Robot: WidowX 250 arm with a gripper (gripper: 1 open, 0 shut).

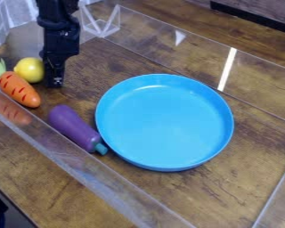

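My dark gripper (57, 73) reaches down from the top left to the wooden table, right beside a yellow lemon-like toy (29, 69), on its right side; its fingers look close together, with nothing visible between them. An orange carrot toy (19, 89) lies just below the yellow one. A purple eggplant toy (75, 128) lies farther toward the front, left of a large blue plate (164, 121), which is empty.
Transparent walls border the work area along the left and back, with a clear strip running diagonally across the lower left. Bare wood (192, 53) is free behind and to the right of the plate.
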